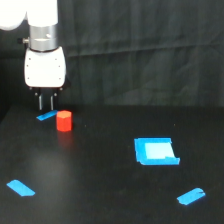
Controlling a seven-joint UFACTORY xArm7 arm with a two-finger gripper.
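My white gripper [46, 106] hangs at the far left, pointing down, its two dark fingers a small way apart with nothing visible between them. Just to its right, a red block [64, 121] rests on the black table. A strip of blue tape [47, 115] shows just below the fingertips. Whether the fingertips touch the table is too small to tell.
On the right side lies a white square bordered with blue tape [156, 151]. Single blue tape strips mark the front left [20, 188] and front right [190, 196]. Black cloth [140, 50] hangs behind; the table's middle is clear.
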